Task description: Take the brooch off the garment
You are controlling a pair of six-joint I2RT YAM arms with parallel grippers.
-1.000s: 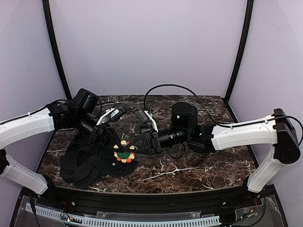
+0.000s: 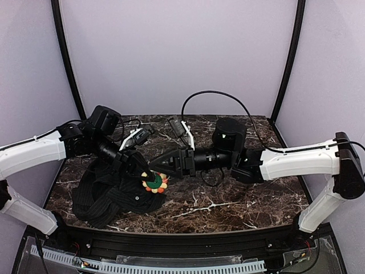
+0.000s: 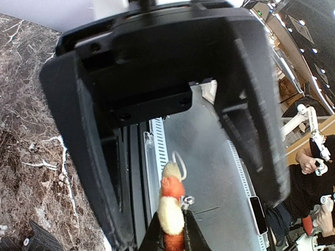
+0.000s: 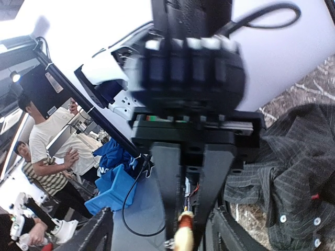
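The flower brooch (image 2: 155,182), green-centred with cream and orange petals, hangs above the dark striped garment (image 2: 102,200). My left gripper (image 2: 147,173) is shut on it; in the left wrist view the brooch (image 3: 171,209) appears edge-on with a metal pin. My right gripper (image 2: 161,164) is part open beside and slightly above the brooch, its fingers apart and looming large in the left wrist view. In the right wrist view the brooch's edge (image 4: 183,235) shows low between its blurred fingers.
The marble table (image 2: 239,205) is bare at right and front. Both arms nearly meet over the middle. Walls (image 2: 177,63) stand at back and sides. People and blue bins (image 4: 110,188) appear beyond the workspace.
My right gripper has risen and its fingers have parted from the brooch. The brooch has moved slightly right, with the left gripper still on it.
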